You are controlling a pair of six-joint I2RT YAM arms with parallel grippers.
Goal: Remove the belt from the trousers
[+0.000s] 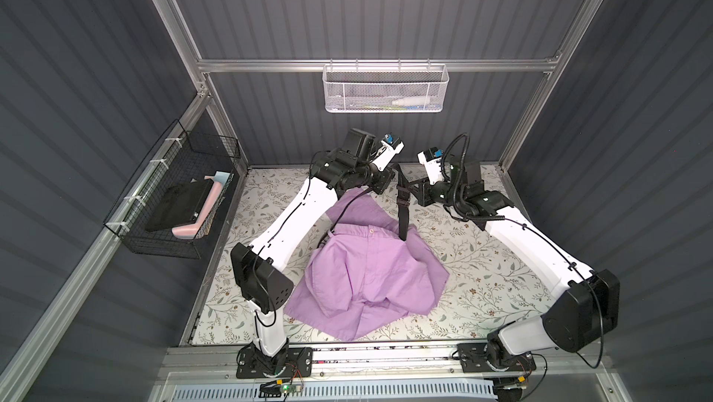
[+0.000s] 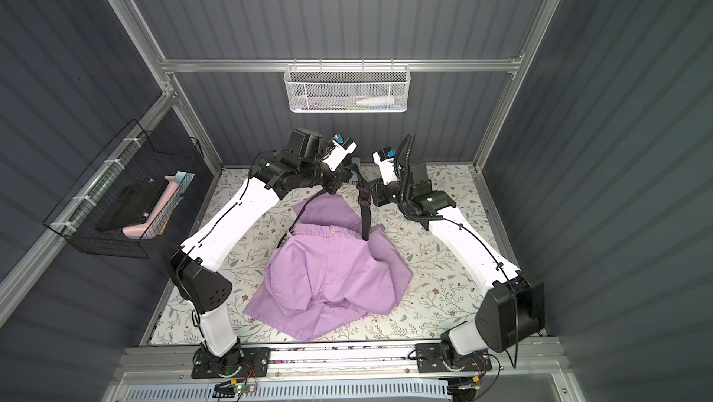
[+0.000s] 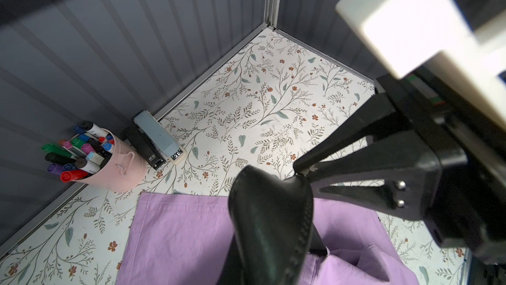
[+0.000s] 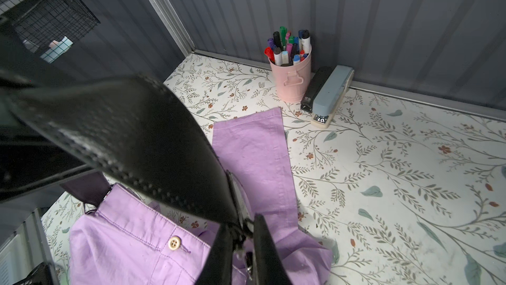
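The purple trousers (image 1: 364, 268) lie on the patterned table, waistband toward the back. Out of the waistband's right side rises the black belt (image 1: 403, 220), which runs up between my two grippers; another stretch leaves at the left of the waistband. My left gripper is shut, its tips hidden behind the belt (image 3: 271, 221) in the left wrist view. My right gripper is shut too, with the belt (image 4: 152, 148) narrowing into its fingertips beside a small metal part. The belt hides some of the waistband in the right wrist view.
Against the back wall stand a pink pen cup (image 4: 292, 79) and a blue-grey stapler (image 4: 332, 92). A white mesh basket (image 1: 385, 90) hangs at the back, a black wire basket (image 1: 178, 194) on the left. The table to the right is clear.
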